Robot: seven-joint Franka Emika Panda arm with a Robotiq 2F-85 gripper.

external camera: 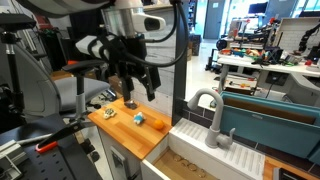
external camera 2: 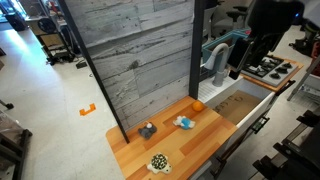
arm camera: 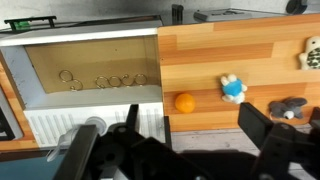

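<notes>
On the wooden counter [arm camera: 210,75] lie an orange ball [arm camera: 184,102], a blue-and-white toy [arm camera: 232,88], a dark grey toy [arm camera: 288,107] and a spotted cream toy [arm camera: 312,53], the last cut off by the frame's right edge. My gripper [external camera: 132,90] hangs above this counter, clear of all of them. Its fingers stand wide apart in the wrist view, nothing held between them. The orange ball shows between the two fingers there, farther below.
Beside the counter is a white-walled compartment [arm camera: 95,48] with several rings on its brown floor. A tall grey faucet [external camera: 214,110] rises behind it. A grey plank wall [external camera 2: 150,70] borders the counter's back.
</notes>
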